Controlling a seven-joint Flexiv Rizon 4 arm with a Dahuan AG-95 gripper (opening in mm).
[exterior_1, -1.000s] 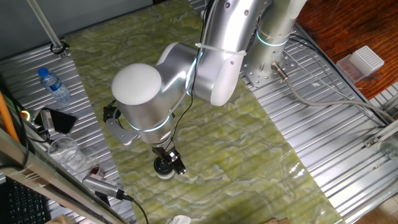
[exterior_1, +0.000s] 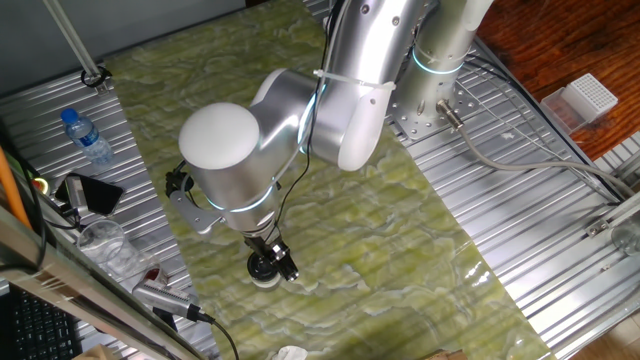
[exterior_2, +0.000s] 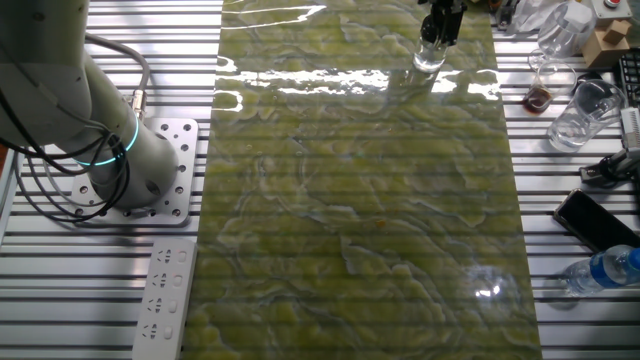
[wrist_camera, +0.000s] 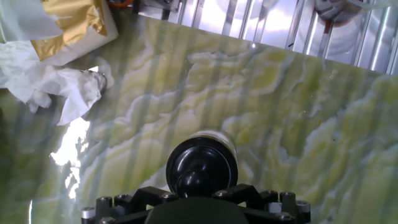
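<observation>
A round black lid with a knob (wrist_camera: 200, 163) sits at the bottom centre of the wrist view, a pale clear rim showing just beyond it. In exterior view 2 a small clear glass vessel (exterior_2: 430, 57) stands on the green marbled sheet (exterior_2: 350, 200), directly below my gripper (exterior_2: 443, 22). Exterior view 1 shows the gripper (exterior_1: 283, 262) pointing down beside the black lid (exterior_1: 262, 268). In the wrist view both sides of the gripper reach in toward the knob. The fingertips are hidden there, so whether they grip it cannot be told.
Crumpled white tissue (wrist_camera: 71, 90) and a gold-and-white packet (wrist_camera: 74, 31) lie at the sheet's edge. Beyond the sheet are a water bottle (exterior_1: 88, 138), a phone (exterior_2: 597, 222) and glass beakers (exterior_2: 585, 115). A power strip (exterior_2: 163, 300) lies near the robot base. Most of the sheet is clear.
</observation>
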